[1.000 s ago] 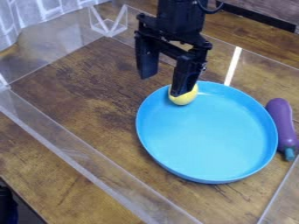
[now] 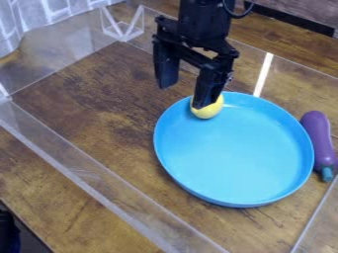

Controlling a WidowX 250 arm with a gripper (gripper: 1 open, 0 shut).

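My black gripper [image 2: 187, 81] hangs at the upper middle, open, its two dark fingers spread apart above the back-left part of a blue plate [image 2: 235, 158]. A small yellow object [image 2: 208, 108] rests on that part of the plate, just below the right finger and partly hidden by it. I cannot tell whether the finger touches it.
A purple object [image 2: 317, 143] with a teal tip lies right of the plate on the wooden table [image 2: 79, 94]. The table's left part is clear. Clear plastic edging runs along the left and lower sides.
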